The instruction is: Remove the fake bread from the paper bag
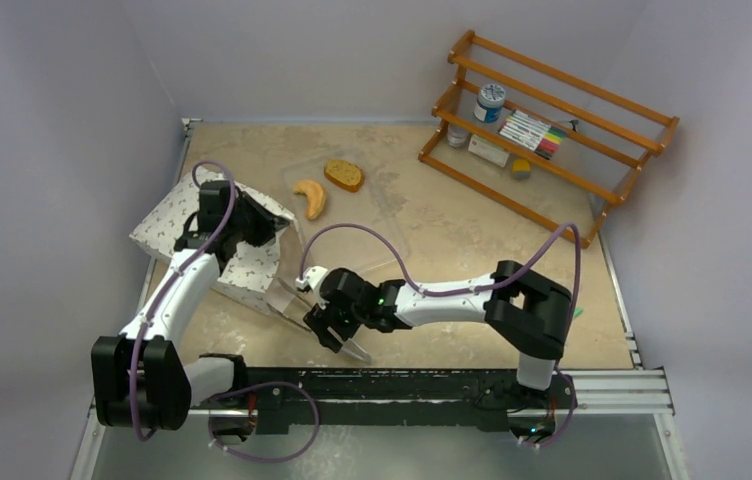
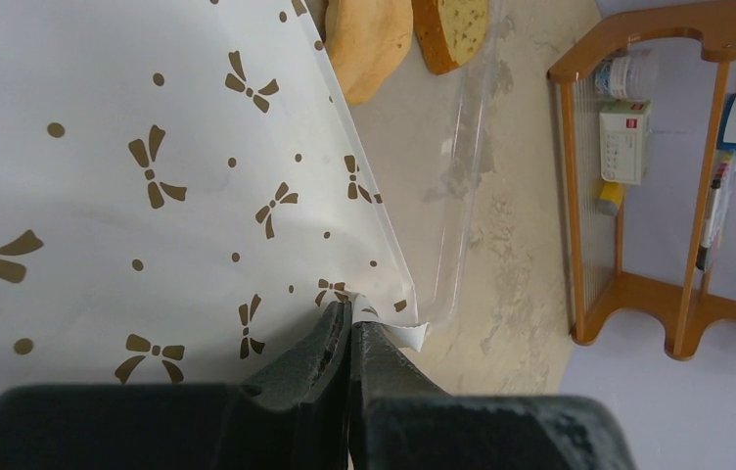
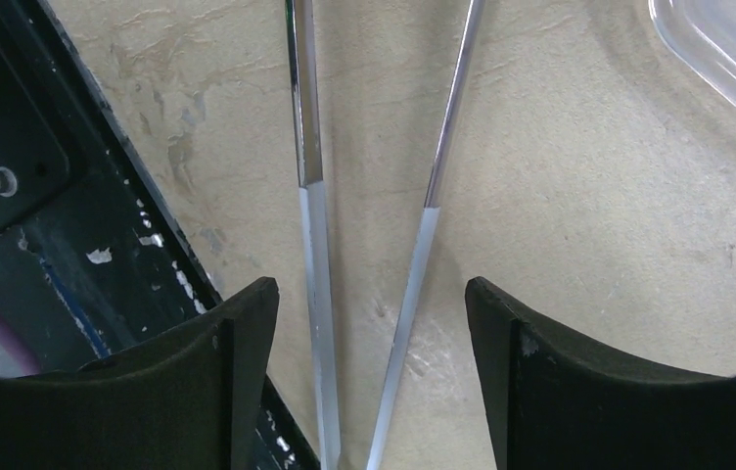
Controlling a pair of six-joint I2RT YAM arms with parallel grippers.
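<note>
The white paper bag [image 1: 167, 225] with brown bow prints lies on its side at the left, mouth facing right; its inside is hidden. My left gripper is shut on the thin edge of the bag's mouth, the paper folding up between its fingertips. Metal tongs [image 3: 317, 245] with pale grey grip sections lie on the table near the bag's mouth. Over them stands my right gripper, open, both tong arms passing between its fingers without touching them. A curved fake bread [image 1: 310, 198] and a bread slice [image 1: 344, 175] rest on a clear tray [image 2: 462, 196].
A wooden rack [image 1: 552, 130] with jars, boxes and markers stands at the back right. The table's front edge carries a dark rail [image 1: 382, 400] close to the tongs. Free table lies in the middle and to the right.
</note>
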